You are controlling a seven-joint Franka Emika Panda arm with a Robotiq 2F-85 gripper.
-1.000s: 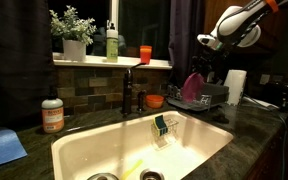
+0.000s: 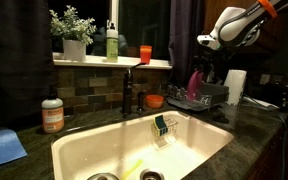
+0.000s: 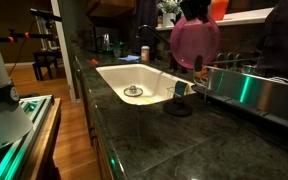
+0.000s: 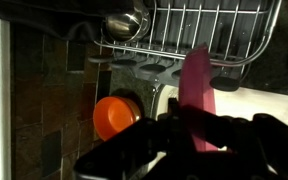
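A round pink plate [image 3: 196, 44] hangs upright in exterior view 2, near the dish rack [image 3: 252, 90]. My gripper is shut on its edge. From the wrist, the plate [image 4: 195, 82] shows nearly edge-on as a narrow pink strip, with the wire rack [image 4: 216, 35] behind it. In exterior view 1 the plate [image 2: 194, 84] appears as a slim upright shape at the front left of the rack. Whether it touches the rack cannot be told. The fingertips are dark and partly hidden against the plate.
The white sink [image 2: 124, 150] holds a small wire caddy [image 2: 164, 127]. An orange bowl [image 4: 116, 118] stands by the backsplash, close to the rack. The faucet [image 2: 130, 88] rises behind the sink. Bare dark counter [image 3: 174, 145] lies in front of the rack.
My gripper still has it, and the arm has shifted only slightly.
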